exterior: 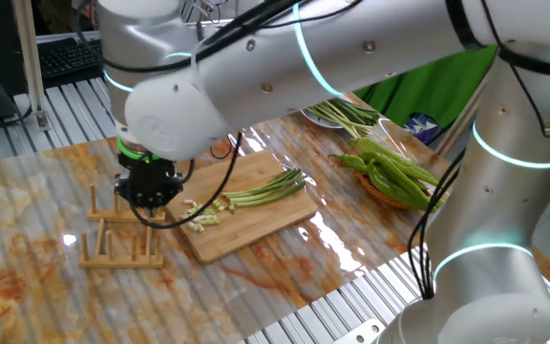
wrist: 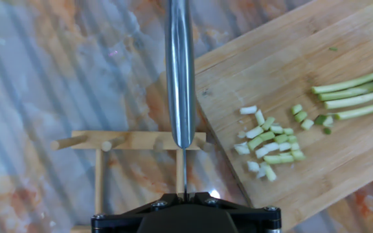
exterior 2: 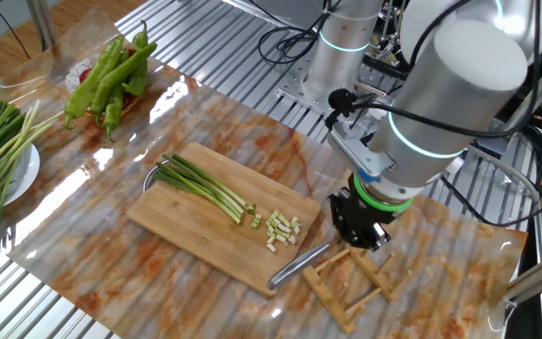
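Note:
A knife with a shiny steel handle (wrist: pixel 180 77) is in my gripper, which is shut on its thin part, seen edge-on in the wrist view. The handle juts forward, level or nearly so; in exterior view 2 the steel handle (exterior 2: pixel 299 266) points toward the cutting board's near corner. Most of the blade is hidden. Below the gripper (exterior: pixel 149 196) stands a wooden peg rack (exterior: pixel 122 261), with the knife apparently above it. The wooden cutting board (exterior 2: pixel 196 226) lies beside the rack, bearing chopped scallion pieces (wrist: pixel 271 142) and uncut scallions (exterior 2: pixel 200 186).
Green peppers (exterior 2: pixel 116 80) fill a small basket at the table's far side from the rack. A plate of long greens (exterior 2: pixel 12 155) stands near them. Marbled tabletop (exterior: pixel 208 306) is clear in front of the board.

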